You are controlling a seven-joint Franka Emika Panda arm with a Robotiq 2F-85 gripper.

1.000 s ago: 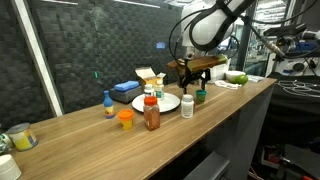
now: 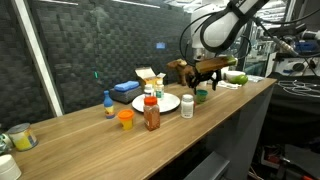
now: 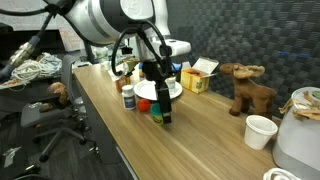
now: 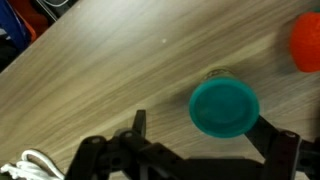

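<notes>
A small jar with a teal-green lid (image 4: pixel 223 106) stands on the wooden table, seen from above in the wrist view. My gripper is open above it, its fingers wide apart with nothing held. The lid sits nearer the right finger (image 4: pixel 262 135) than the left finger (image 4: pixel 140 123). In exterior view 2, the green jar (image 3: pixel 157 117) is partly hidden behind one finger of the gripper (image 3: pixel 114 104). From exterior view 1, the green jar (image 2: pixel 201 96) shows just below the gripper (image 2: pixel 206 80).
A white-lidded jar (image 2: pixel 187 107), a brown jar (image 2: pixel 152 114) and a white plate (image 2: pixel 169 103) stand close by. Something round and red (image 4: pixel 306 42) lies beside the green lid. A white cup (image 3: pixel 260 131) and a toy moose (image 3: pixel 241 88) are farther off.
In exterior view 1 my gripper has shifted to the right, coming over the green jar. The things on the table look unmoved.
</notes>
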